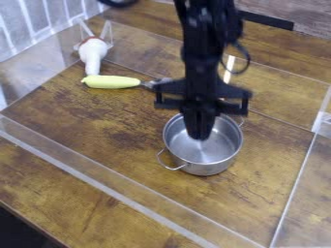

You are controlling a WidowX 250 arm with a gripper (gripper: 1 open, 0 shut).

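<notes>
The dark robot gripper (202,103) hangs low over the back rim of a silver two-handled pot (199,155), blurred, so whether its fingers are open or shut is unclear. It hides part of the pot's back. A pale yellow-green object (111,82), long and narrow, lies at the upper left, and a spoon-like metal item beside it is mostly hidden by the gripper.
A white object (92,53) lies at the upper left, near the clear wall. The wooden table (77,165) is bare at the front left and at the back right. Clear plastic borders run along the left, front and right.
</notes>
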